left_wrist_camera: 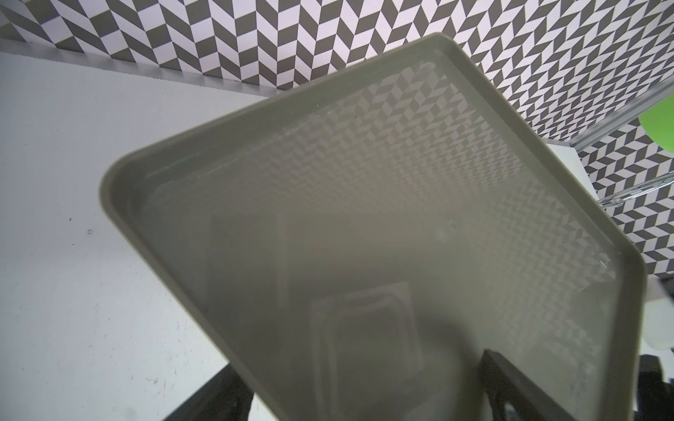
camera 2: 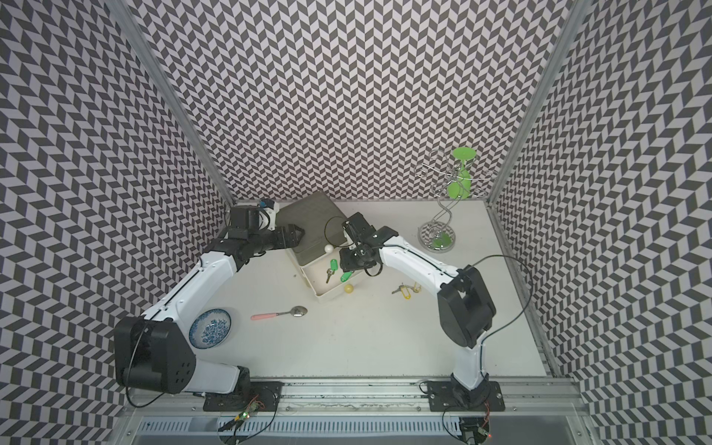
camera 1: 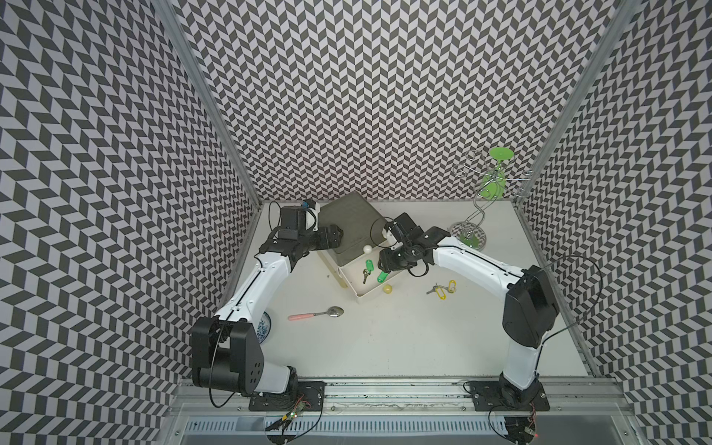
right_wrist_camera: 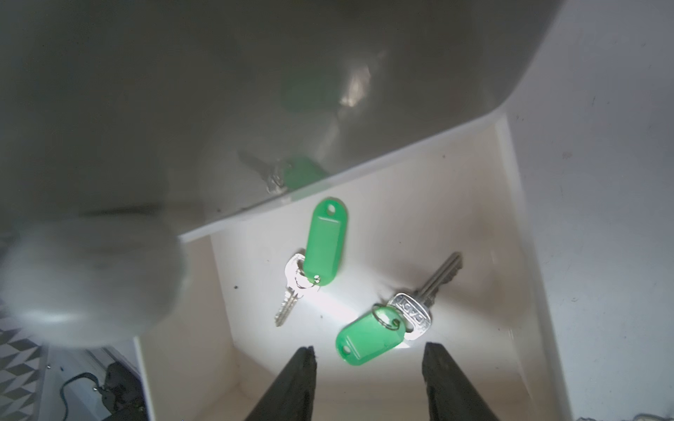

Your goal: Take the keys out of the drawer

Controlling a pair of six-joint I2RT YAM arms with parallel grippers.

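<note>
The white drawer (camera 1: 361, 293) is pulled out from under the grey top (camera 1: 354, 218) of its box. Inside it lie two keys with green tags: one tag (right_wrist_camera: 325, 242) is toward the box, while the other tag (right_wrist_camera: 370, 338), ringed to a key (right_wrist_camera: 418, 308), is nearer the drawer's front. My right gripper is open above the drawer with its fingertips on either side of the nearer tag, holding nothing. My left gripper is at the left part of the grey top, its fingers well apart; whether they touch the box is unclear.
Keys with yellow tags (camera 1: 440, 290) lie on the table right of the drawer. A spoon (camera 1: 316, 313) and a blue-patterned bowl (camera 2: 210, 328) are to the left. A wire stand (camera 1: 468, 236) with green parts stands at back right. The table's front is clear.
</note>
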